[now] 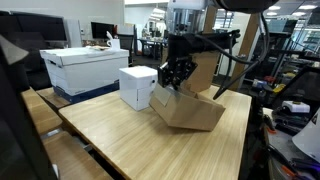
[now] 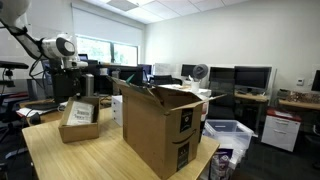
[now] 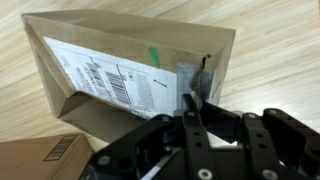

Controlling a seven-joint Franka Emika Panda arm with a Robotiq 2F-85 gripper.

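Observation:
An open-topped brown cardboard box (image 1: 190,110) stands tilted on the wooden table, its left end raised in exterior view 1. My gripper is shut on the box's upper edge, near a strip of clear tape. A white printed label (image 3: 115,75) lies inside the box in the wrist view. Exterior view 2 shows the same box (image 2: 80,131) at the far left of the table, below the arm.
A larger brown box (image 2: 165,136) with open flaps stands on the near side of the table. White boxes, one a lidded carton (image 1: 88,70), sit behind. Bare tabletop (image 1: 125,130) lies left of the held box.

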